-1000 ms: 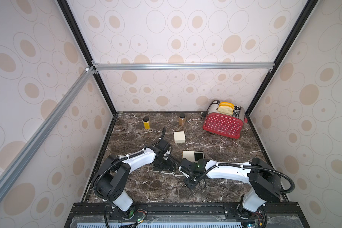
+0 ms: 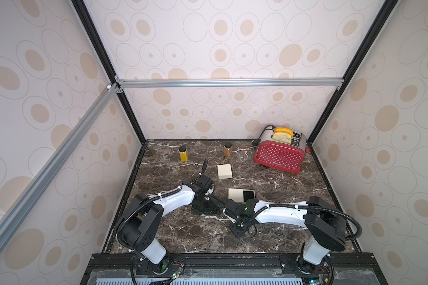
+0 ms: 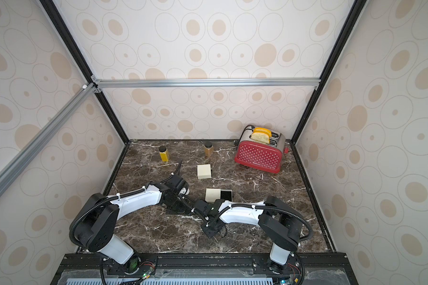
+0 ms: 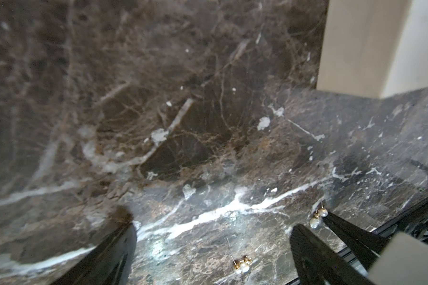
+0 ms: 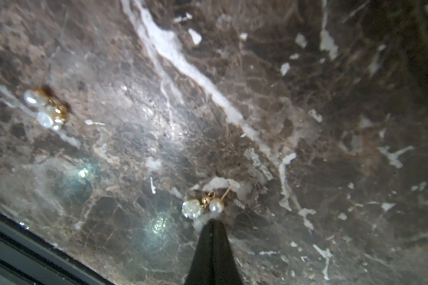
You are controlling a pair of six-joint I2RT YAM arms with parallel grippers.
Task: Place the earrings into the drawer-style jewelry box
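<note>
Two gold earrings with pearl and crystal lie on the dark marble table. One earring (image 5: 192, 209) is just ahead of the closed tips of my right gripper, outside its fingers; nothing shows between them. The other earring (image 5: 47, 114) lies apart to the upper left in that view. In the left wrist view, my left gripper is spread wide and empty, with one earring (image 4: 242, 266) on the table between its fingers. The cream jewelry box (image 2: 235, 193) has its dark-lined drawer (image 2: 248, 194) pulled out to the right, behind the right arm.
A second cream box (image 2: 224, 171) stands farther back. Behind are a yellow-filled jar (image 2: 183, 153), a brown jar (image 2: 227, 149) and a red toaster (image 2: 279, 154) at back right. Both arms are close together at the front; a dark rail (image 5: 33, 247) borders the table.
My right gripper has gone slightly down. The left gripper has hardly moved.
</note>
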